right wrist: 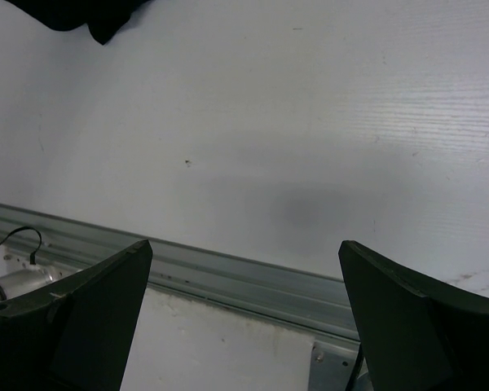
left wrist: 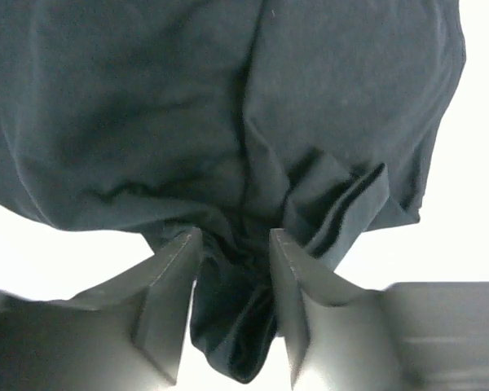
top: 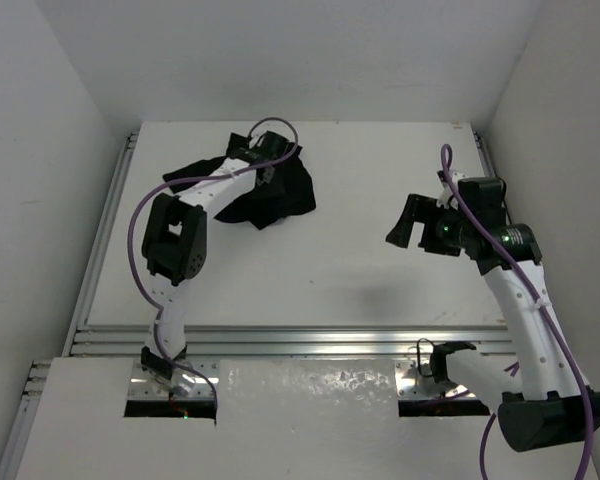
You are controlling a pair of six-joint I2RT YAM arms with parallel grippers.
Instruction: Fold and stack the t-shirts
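Note:
A black t-shirt (top: 265, 208) lies spread and wrinkled on the white table, back left. In the left wrist view its cloth (left wrist: 147, 122) fills most of the picture, with creases and a bunched edge near the fingers. My left gripper is over that bunched part, its fingers part-way apart. Cloth shows between and beyond the fingertips; whether they touch it I cannot tell. Off to the right, my right gripper (top: 421, 240) hangs open above bare table, nothing between its fingers. A dark corner of the shirt (right wrist: 106, 20) shows at the top left of the right wrist view.
The table (top: 360, 280) is clear in the middle, front and right. A metal rail (top: 300, 340) runs along its front edge. White walls enclose the back and sides. A purple cable (top: 140, 240) loops along the left arm.

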